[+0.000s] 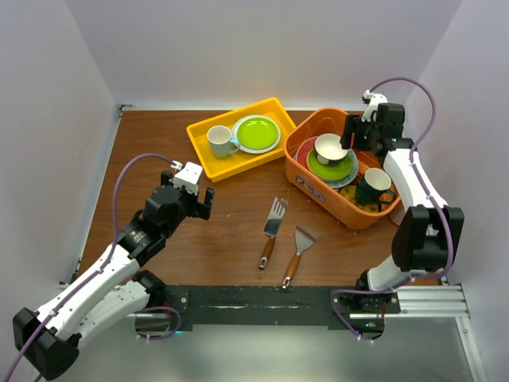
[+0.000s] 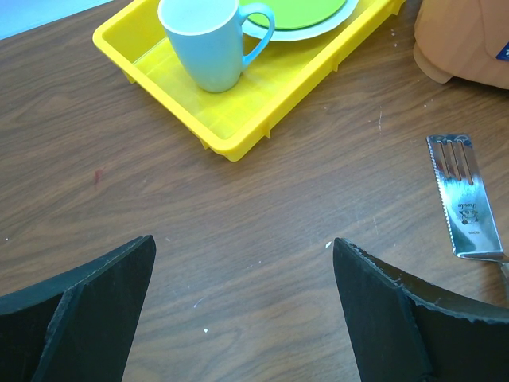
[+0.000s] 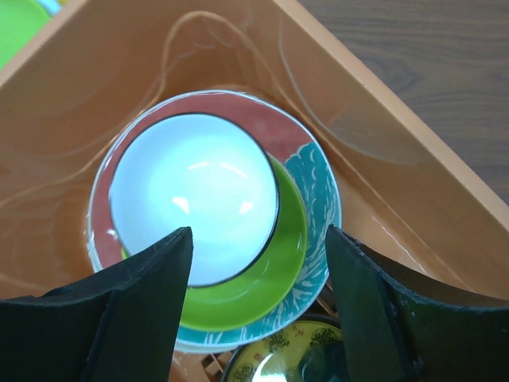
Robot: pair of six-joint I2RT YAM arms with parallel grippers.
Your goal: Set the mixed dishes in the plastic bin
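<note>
In the orange bin (image 1: 322, 199) a white bowl (image 1: 330, 148) with a dark rim rests on a green plate (image 1: 334, 168), which lies on a larger red-and-teal plate (image 3: 316, 179). A dark green cup (image 1: 371, 191) stands at the bin's near right, over a yellow patterned dish (image 3: 266, 358). My right gripper is open above the bowl and plates, apart from them, with nothing between its fingers. Over the bare table, left of the bin, my left gripper stands open and empty.
A yellow tray (image 1: 224, 167) holds a light blue mug (image 1: 220, 142) and a green plate (image 1: 258, 133) on a white one. A slotted spatula (image 1: 273, 227) and a scraper (image 1: 299, 251) lie in front of the bin. The table's left side is clear.
</note>
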